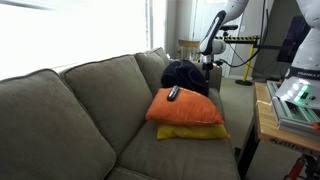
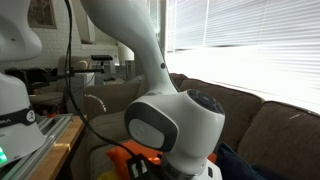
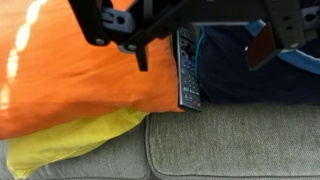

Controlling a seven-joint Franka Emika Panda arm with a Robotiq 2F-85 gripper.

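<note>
A black remote control (image 1: 173, 93) lies on the orange pillow (image 1: 185, 107), against the dark blue cushion or cloth (image 1: 185, 75). The wrist view shows the remote (image 3: 187, 72) lengthwise along the edge where orange and dark blue meet. My gripper is open above it, its fingers spread to either side with nothing held. In exterior view 1 the gripper (image 1: 208, 67) hangs beyond the dark blue item, near the couch's far end. Exterior view 2 shows mostly the white arm (image 2: 175, 130), which hides the remote.
A yellow pillow (image 1: 192, 131) sticks out under the orange one. The grey couch (image 1: 65, 120) has clear seat and back to the left in exterior view 1. A wooden table edge (image 1: 262, 125) stands at right. A light blue strip (image 3: 292, 58) crosses the dark fabric.
</note>
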